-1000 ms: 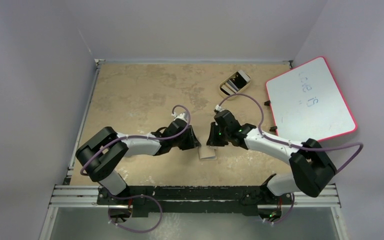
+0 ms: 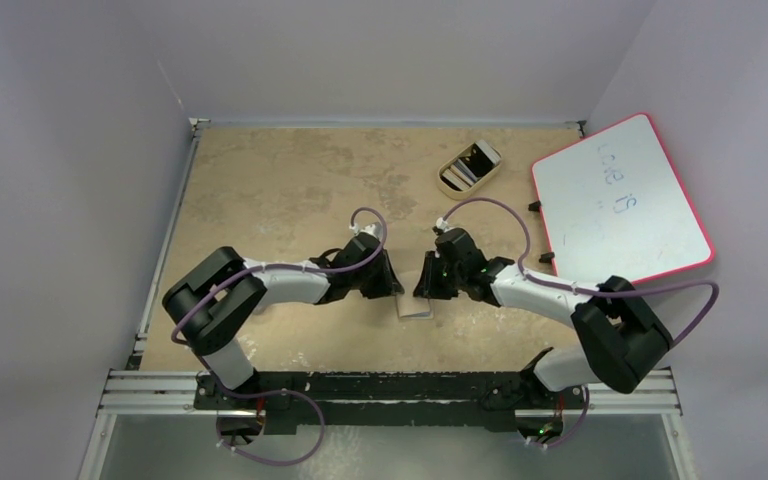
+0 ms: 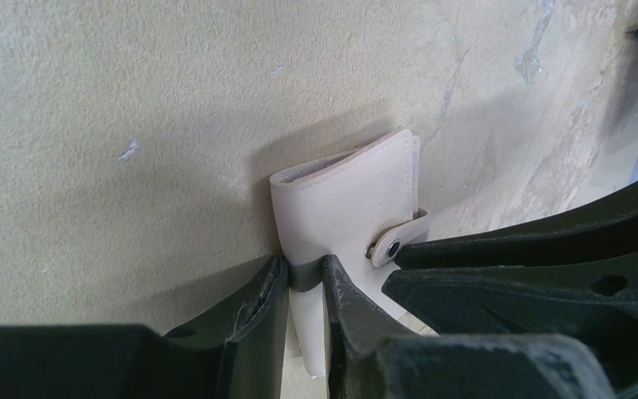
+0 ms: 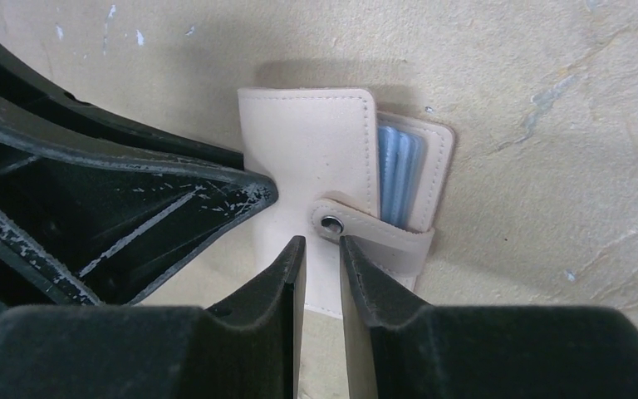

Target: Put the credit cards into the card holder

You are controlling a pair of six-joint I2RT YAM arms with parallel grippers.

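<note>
The pale leather card holder (image 2: pixel 412 306) lies on the table between my two grippers, its snap strap (image 3: pixel 408 231) across it and blue clear sleeves (image 4: pixel 397 174) showing along one side. In the left wrist view my left gripper has its narrowly parted fingertips at the holder's folded edge. My right gripper is low over the holder beside the strap's snap, its fingertips slightly apart; whether anything is between them is unclear.
A tan tray (image 2: pixel 468 168) with cards stands at the back right. A whiteboard (image 2: pixel 620 195) lies along the right side. The back left of the table is clear.
My right gripper has moved a little toward the front edge over the holder. My left gripper has shifted slightly right and toward the back. The holder looks unmoved.
</note>
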